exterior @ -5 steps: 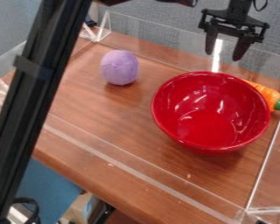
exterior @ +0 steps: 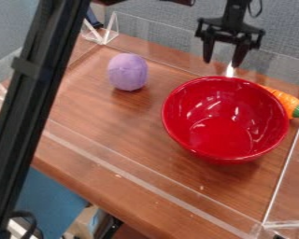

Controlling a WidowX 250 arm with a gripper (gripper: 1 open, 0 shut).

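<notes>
My black gripper (exterior: 224, 49) hangs at the top of the camera view, above the back of the table, with its fingers apart and nothing seen between them. A large red bowl (exterior: 224, 126) sits on the right of the wooden table. A purple ball (exterior: 127, 72) rests to its left and further back. An orange carrot (exterior: 282, 97) with a green end lies behind the bowl's right side, partly hidden by it.
The wooden table (exterior: 102, 140) has clear room at the left and front. Clear low walls and rails edge it. A large black post crosses the left of the view.
My gripper has moved left over the last second, away from above the carrot's side. The bowl, ball and carrot look unmoved.
</notes>
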